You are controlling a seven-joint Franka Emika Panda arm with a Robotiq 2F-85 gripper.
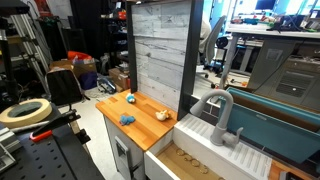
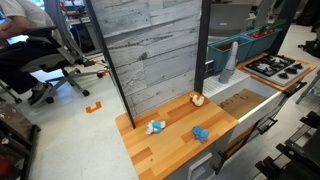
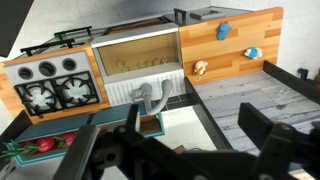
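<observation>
Three small toys rest on the wooden counter (image 2: 170, 153): a blue one (image 1: 127, 119) near the front edge, a white-and-blue one (image 2: 155, 127) by the panelled wall, and an orange-and-white one (image 1: 162, 115) nearer the sink. From above, the wrist view takes in the same blue toy (image 3: 223, 32), white-and-blue toy (image 3: 253, 53) and orange-and-white toy (image 3: 200, 68). An open drawer (image 3: 140, 52) has a few ring-like shapes on its floor. My gripper is open above the scene, its dark fingers apart and no object held between them.
Beside the drawer stand a grey faucet (image 1: 225, 118) and a stove top (image 3: 60, 85). A teal bin (image 1: 265, 127) with red and green items lies behind the sink. The panelled wall (image 2: 160, 60) rises behind the counter. Bare wood separates the toys.
</observation>
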